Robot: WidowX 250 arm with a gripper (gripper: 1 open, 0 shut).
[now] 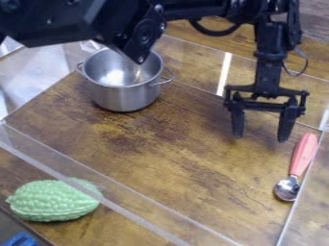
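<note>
My gripper (261,128) is open at the right side of the camera view, hanging low over the wooden table with nothing between its fingers. Just below and right of it lies a scoop (303,154) with a pink handle and a metal head toward the front. A steel pot (122,96) with two handles stands at the back left. A pale green bitter melon (53,201) lies at the front left.
The wooden table (161,168) is bare through the middle. Clear strips or edges run along its left and right. A blue object (13,233) shows at the bottom left corner.
</note>
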